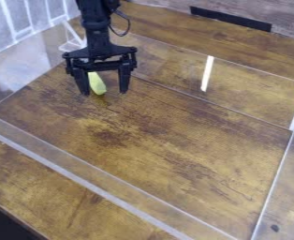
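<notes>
My black gripper (95, 78) hangs at the upper left of the camera view, its two fingers spread wide and pointing down. A yellow-green oblong object (97, 84) lies on the wooden floor of the enclosure between the open fingers. Whether either finger touches it I cannot tell.
A clear-walled enclosure (213, 226) surrounds the wooden surface (162, 159), which is bare across the middle, front and right. A white object (72, 45) stands behind the arm at the upper left. A narrow white strip (207, 73) shows at the upper right.
</notes>
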